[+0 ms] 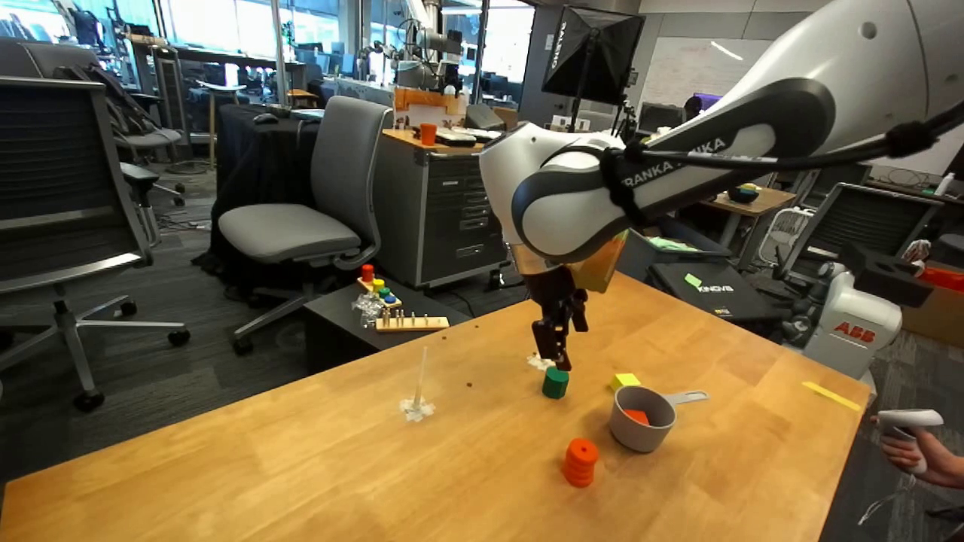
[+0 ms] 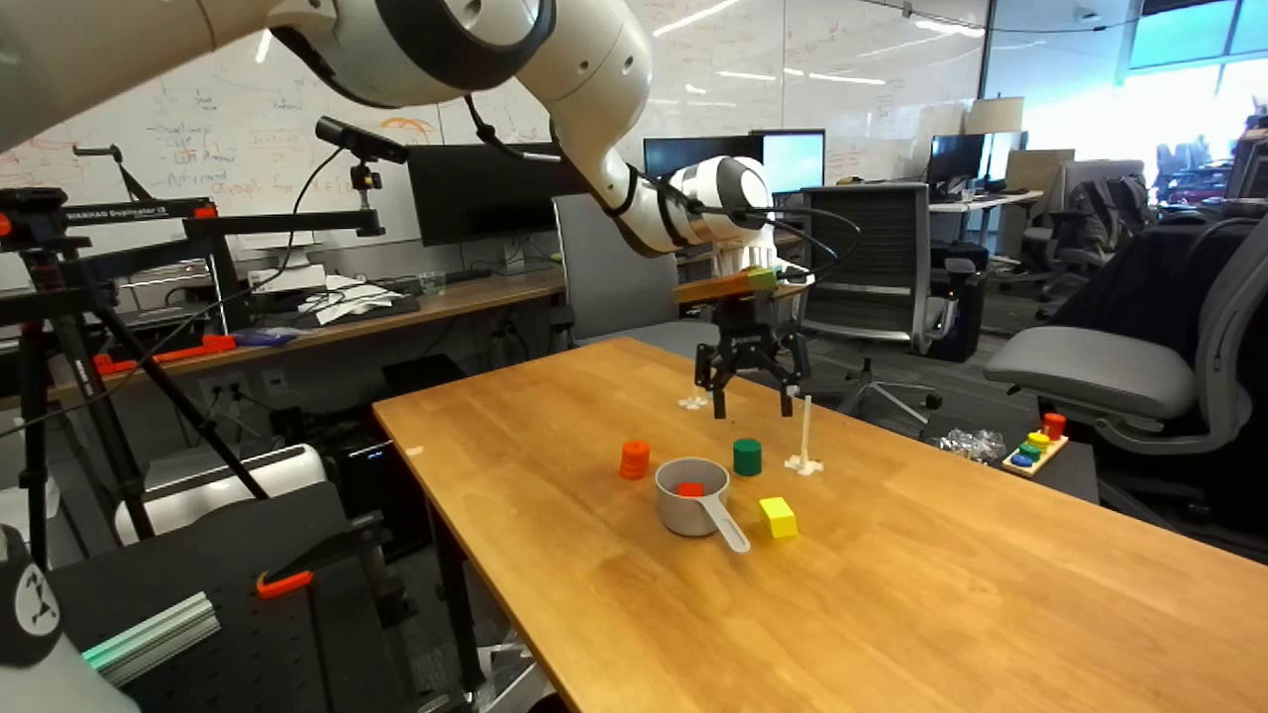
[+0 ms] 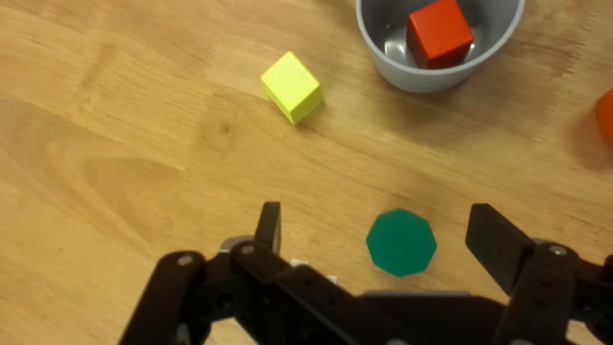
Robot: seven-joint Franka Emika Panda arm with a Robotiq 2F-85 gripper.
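Note:
My gripper stands open above the table, its fingers wide apart and nothing held. In the wrist view a green block [image 3: 402, 242], eight-sided from above, shows between the two fingers but lower down, on the tabletop. The yellow cube [image 3: 291, 87] lies on the bare wood, apart from a grey pot [image 3: 425, 80]. Inside that pot rests a red block [image 3: 440, 34]. An orange stack of discs [image 1: 581, 461] stands near the pot; only its edge enters the wrist view.
A thin upright peg [image 1: 420, 379] is fixed to the table with white tape. In exterior view 2 another peg [image 2: 805, 438] rises close to the green block. The pot's handle [image 1: 688, 397] sticks out sideways. Much of the wooden table [image 1: 271, 461] is clear.

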